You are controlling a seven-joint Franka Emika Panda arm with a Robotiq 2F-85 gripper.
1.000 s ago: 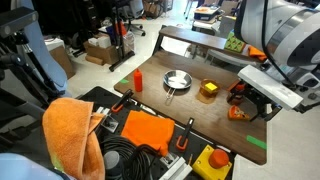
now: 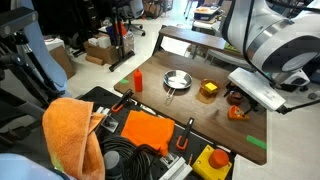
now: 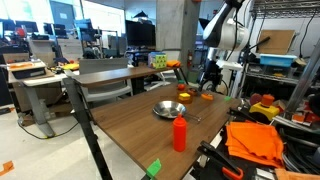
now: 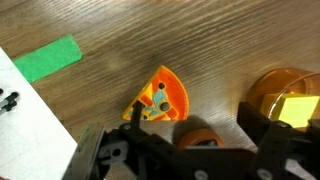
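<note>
In the wrist view, an orange toy pizza slice (image 4: 172, 92) with a few small toppings lies flat on the wooden table. My gripper stands open, its dark fingers (image 4: 115, 150) spread wide at the bottom of that view, and nothing is gripped. A reddish-brown round object (image 4: 205, 136) shows partly between and below the fingers, the rest of it cut off from sight. To the right is an orange bowl (image 4: 262, 88) with a yellow block (image 4: 293, 108) in it. Exterior view 2 shows the gripper (image 3: 212, 76) above the table's far end.
Green tape (image 4: 48, 58) marks the table near its edge. Farther along stand a metal pan (image 2: 177, 78) and a red bottle (image 2: 138, 80). An orange cloth (image 2: 148, 130) and cables lie off the near edge. Bare wood surrounds the pizza slice.
The white arm has shifted left in exterior view 1, toward the bowl side, and now covers more of the reddish object. The table objects appear to have stayed put.
</note>
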